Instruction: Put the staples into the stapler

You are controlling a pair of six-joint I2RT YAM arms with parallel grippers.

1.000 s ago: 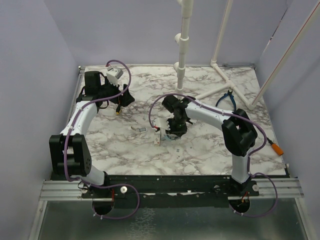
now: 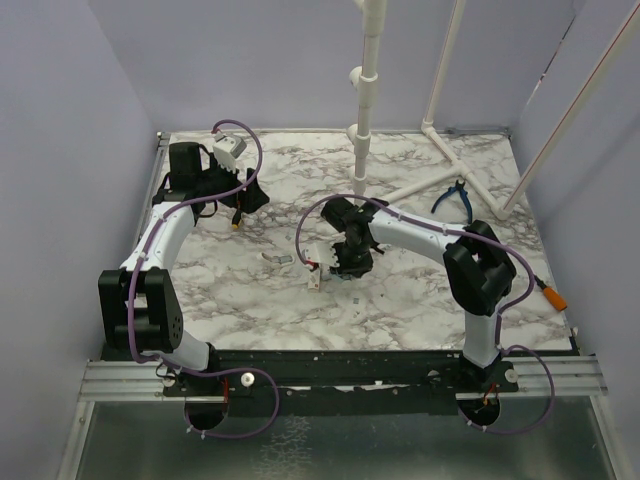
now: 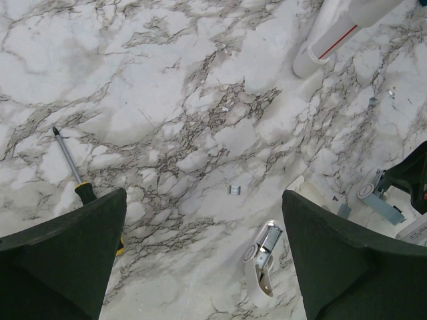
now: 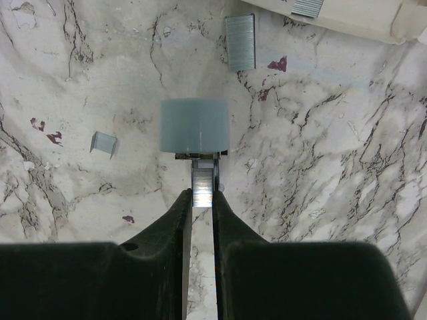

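Observation:
In the right wrist view a small stapler with a pale blue body (image 4: pixel 193 125) lies on the marble, a silver metal piece (image 4: pixel 202 183) extending from it. My right gripper is shut on that silver piece. A staple strip (image 4: pixel 240 41) lies above, and a short staple piece (image 4: pixel 103 143) to the left. In the left wrist view a white stapler (image 3: pixel 260 267) lies with its metal part exposed. My left gripper hangs open above the table, nothing between its fingers.
A screwdriver (image 3: pixel 85 193) lies at the left, pliers (image 2: pixel 450 195) and an orange-handled tool (image 2: pixel 555 298) at the right. White pipes (image 2: pixel 366 90) stand at the back. A pale box (image 4: pixel 347 17) lies near the staples.
The right arm has shifted very slightly toward the front of the table. The left arm has not moved.

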